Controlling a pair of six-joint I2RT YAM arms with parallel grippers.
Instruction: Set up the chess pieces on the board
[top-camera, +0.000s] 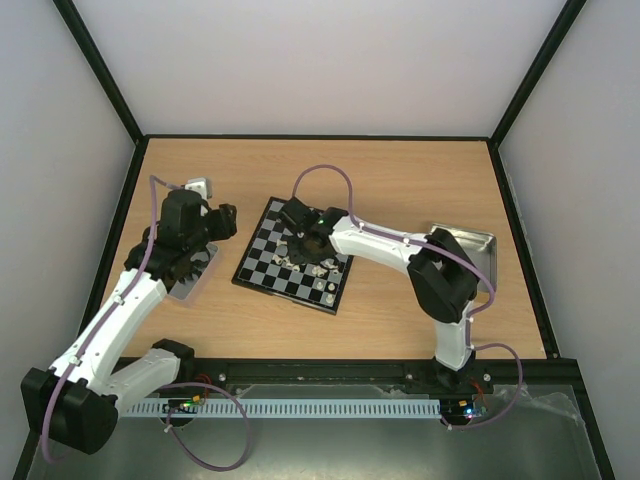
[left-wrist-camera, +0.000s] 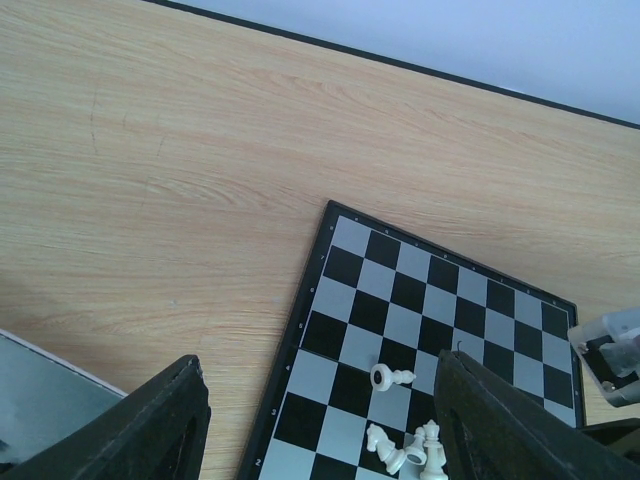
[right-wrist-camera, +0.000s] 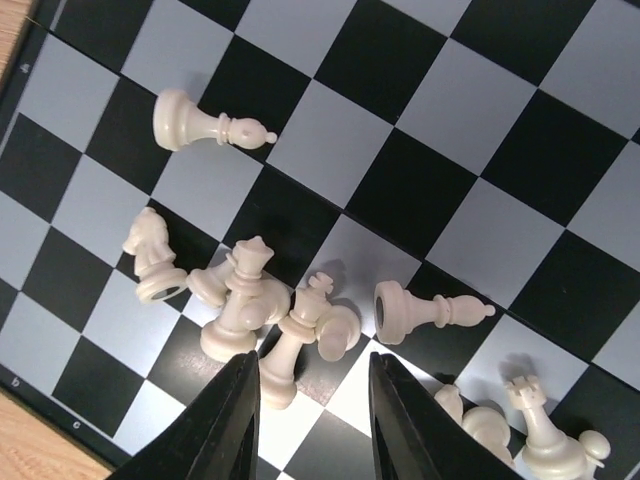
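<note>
The chessboard (top-camera: 262, 260) sits mid-table with several white pieces, most lying on their sides. In the right wrist view a bishop (right-wrist-camera: 433, 312) lies alone, another piece (right-wrist-camera: 195, 125) lies higher up, and a tangled group (right-wrist-camera: 240, 305) lies left of centre; a rook piece (right-wrist-camera: 532, 420) is at lower right. My right gripper is open over the board, nothing between its fingers. My left gripper is apart-fingered at the left, beside the board.
A plastic bin (top-camera: 190, 290) with dark contents stands left of the board, under my left arm. A metal tray (top-camera: 480, 250) is at the right. The back of the table is clear.
</note>
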